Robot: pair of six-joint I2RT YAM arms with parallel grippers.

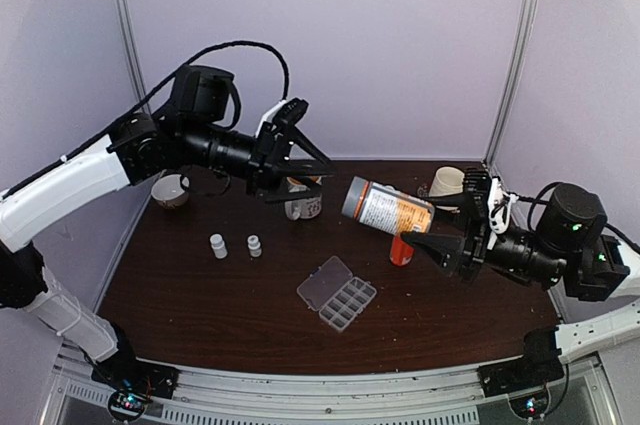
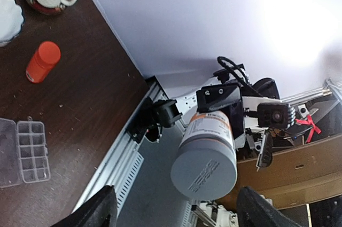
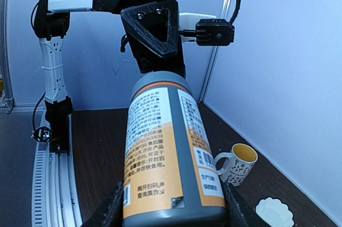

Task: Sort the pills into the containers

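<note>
A grey bottle (image 1: pixel 385 206) with an orange and white label hangs above the table, nearly level, and my right gripper (image 1: pixel 417 222) is shut on its right-hand end. In the left wrist view its grey capped end (image 2: pixel 204 169) faces me. My left gripper (image 1: pixel 323 176) is open and empty, just left of that cap and not touching it. The clear pill box (image 1: pixel 347 304) lies on the table below, lid (image 1: pixel 325 282) open, its compartments looking empty. Two small white bottles (image 1: pixel 218 246) stand to the left. An orange-red bottle (image 1: pixel 401 253) stands under the right gripper.
At the back are a patterned mug (image 1: pixel 303 208), a white cup (image 1: pixel 447 181) at the right and a bowl (image 1: pixel 171 191) at the left. A white scalloped dish (image 3: pixel 275 213) shows in the right wrist view. The table's front is clear around the pill box.
</note>
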